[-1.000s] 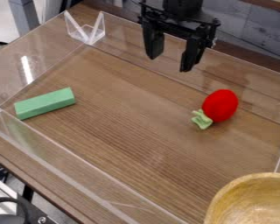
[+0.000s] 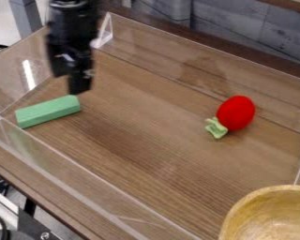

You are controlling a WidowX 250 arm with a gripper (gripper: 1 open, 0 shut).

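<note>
My black gripper (image 2: 46,58) hangs at the upper left, blurred, with two prongs pointing down. It is above and behind a green bar (image 2: 49,111) that lies on the wooden table at the left. A red oval object (image 2: 238,112) with a green piece (image 2: 216,128) at its lower left lies at the right.
A yellow bowl (image 2: 272,214) sits at the bottom right corner. The wooden table (image 2: 146,164) is bare through its middle. Its left edge and some dark cables show at the lower left.
The arm has swung from the top centre to the upper left and down toward the green bar. The objects on the table have not moved.
</note>
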